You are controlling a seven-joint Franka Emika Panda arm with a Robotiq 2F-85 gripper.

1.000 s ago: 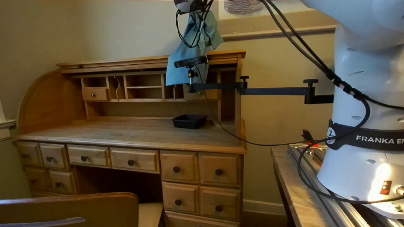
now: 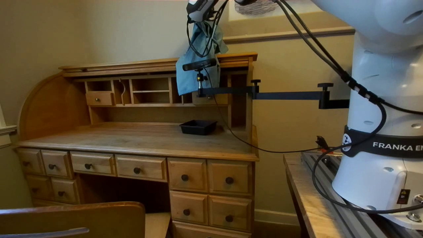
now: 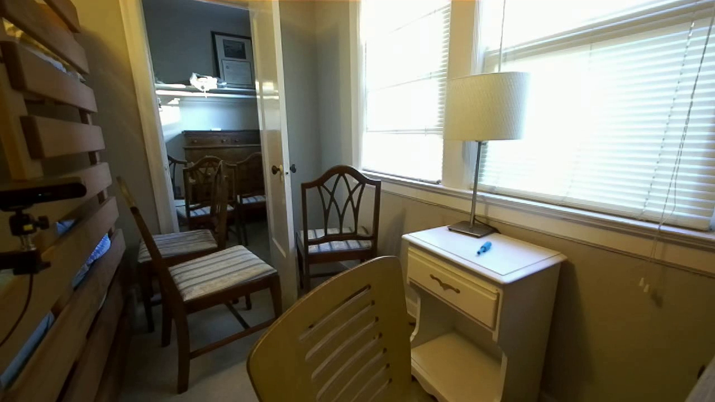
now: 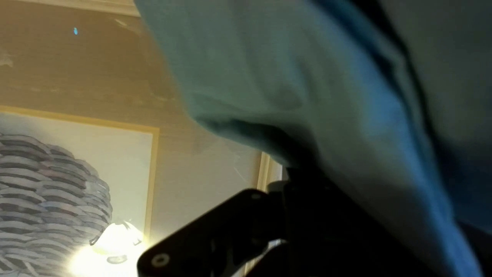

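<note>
A blue cloth (image 2: pixel 198 59) hangs in folds from the end of the arm, in front of the desk's upper shelves in exterior view 1. My gripper is shut on this cloth; in the wrist view the cloth (image 4: pixel 295 78) spreads over the right side and covers part of the dark fingers. Where exactly the fingertips pinch it is hidden. The cloth's lower edge hangs in the air, well above the desktop, partly behind a mounted camera.
A black tray (image 2: pixel 198 127) sits on the right part of the wooden desktop, which is otherwise clear. A camera (image 2: pixel 199 64) on a black bar (image 2: pixel 287 95) juts out before the cloth. A chair back (image 2: pixel 75 218) stands in front.
Arm end and cloth have come down a little and shifted slightly right in exterior view 1. The gripper still has the cloth. Bright light on the robot's base has faded.
</note>
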